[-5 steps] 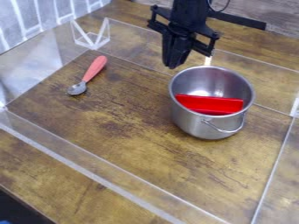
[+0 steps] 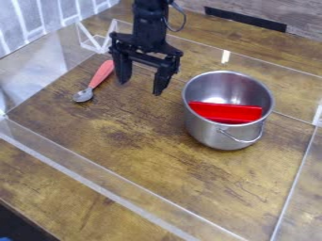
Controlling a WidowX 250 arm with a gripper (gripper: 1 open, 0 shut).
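My black gripper point(image 2: 137, 75) hangs over the upper middle of the tabletop in the camera view, open, its fingers apart and pointing down. Just left of it lies a spoon point(image 2: 97, 79) with a red handle and a metal bowl. To the right stands a steel pot point(image 2: 224, 133) with a red block point(image 2: 227, 111) inside.
The wooden table point(image 2: 126, 169) is clear across the front and middle. Clear panels run along the left and front edges, and a dark strip lies at the back right.
My gripper has moved left and downward in the view, away from above the pot toward the spoon. The spoon and pot have not moved.
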